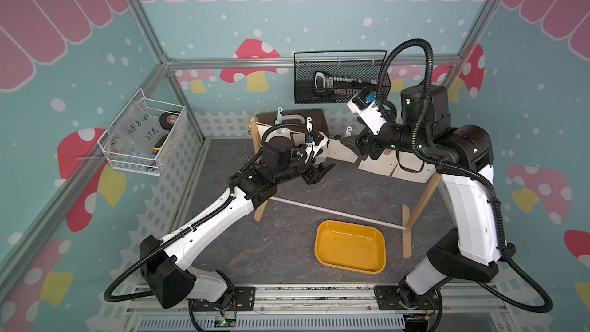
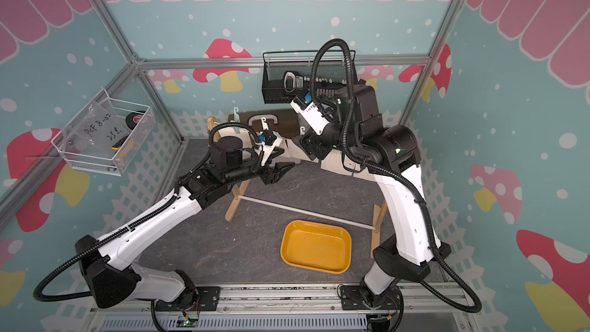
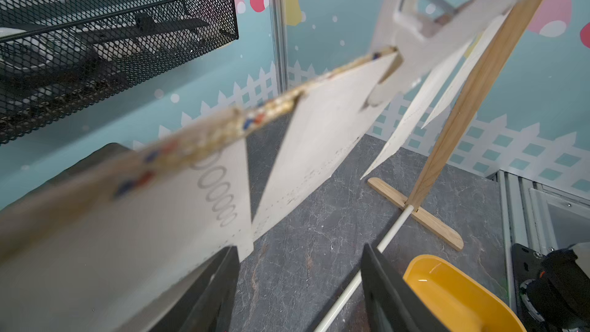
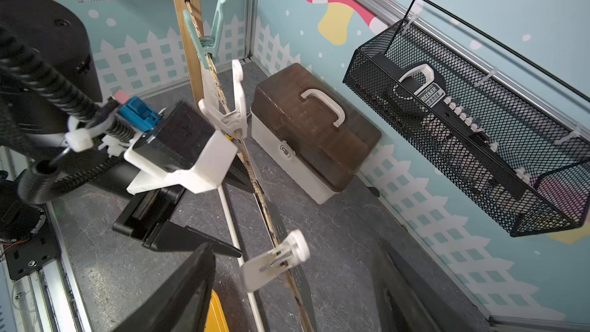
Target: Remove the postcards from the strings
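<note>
Pale postcards (image 1: 376,164) hang in a row on a speckled string (image 4: 253,175) across a wooden frame. In the left wrist view a near postcard (image 3: 184,209) and a farther postcard (image 3: 332,123) hang along the string. My left gripper stands open by the lower edge of the near card, with no card clearly between its fingers. In the right wrist view, a white clip (image 4: 267,270) on the string appears between the spread fingers of my open right gripper. Another white clip (image 4: 228,116) and a teal clip (image 4: 206,43) sit farther along.
An empty yellow tray (image 1: 350,246) stands at the front. The frame's wooden foot (image 1: 407,233) and pale lower rod (image 1: 335,211) are beside and behind it. Behind the string are a brown-lidded box (image 4: 313,126) and a black mesh basket (image 4: 467,129) on the wall.
</note>
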